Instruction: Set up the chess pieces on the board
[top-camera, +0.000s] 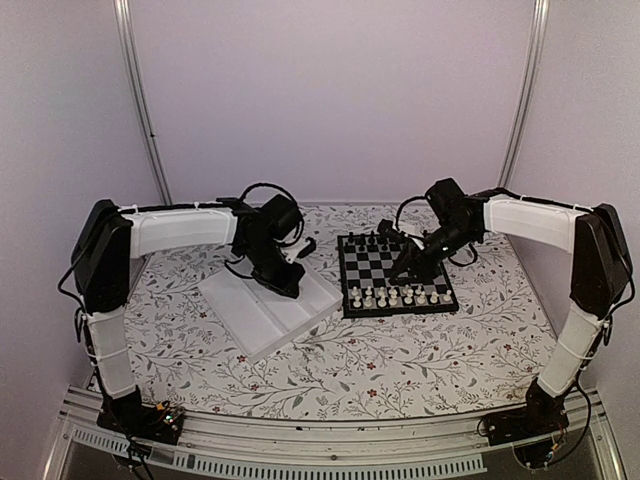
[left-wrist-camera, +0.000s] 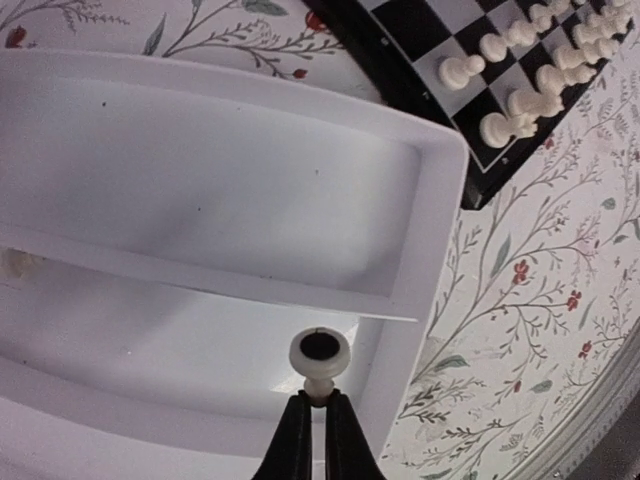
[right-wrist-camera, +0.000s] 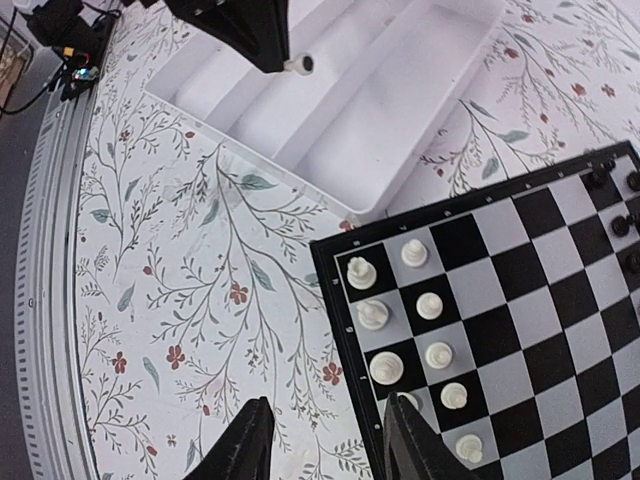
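Note:
A white chess piece (left-wrist-camera: 319, 365) with a dark base is held in my shut left gripper, tilted base-up over the white divided tray (left-wrist-camera: 430, 220). The chessboard (top-camera: 370, 260) stands right of the tray, with white pieces (right-wrist-camera: 372, 312) along its near side and black pieces (right-wrist-camera: 620, 225) along the far side. My right gripper is open above the board's near edge, nothing seen between its fingers.
A small pale piece (left-wrist-camera: 18, 263) shows in the tray at the left wrist view's edge; the rest of the visible tray looks empty. The flowered table is clear in front of the board.

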